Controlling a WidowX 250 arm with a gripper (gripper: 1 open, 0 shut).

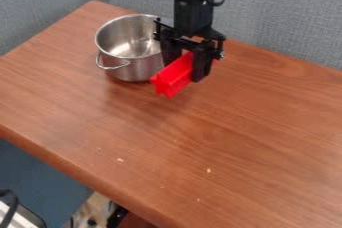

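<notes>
My black gripper [190, 52] reaches down from the top, right beside a steel pot [123, 48] with wire handles, and is shut on a red block [174, 76]. The block is held tilted, its lower end toward the front, just right of the pot and outside its opening. Whether it touches the table is unclear.
The wooden table [201, 162] is clear to the right and in front. Grey padded walls [281, 22] stand behind and at the left. Dark cables lie off the table's near left edge.
</notes>
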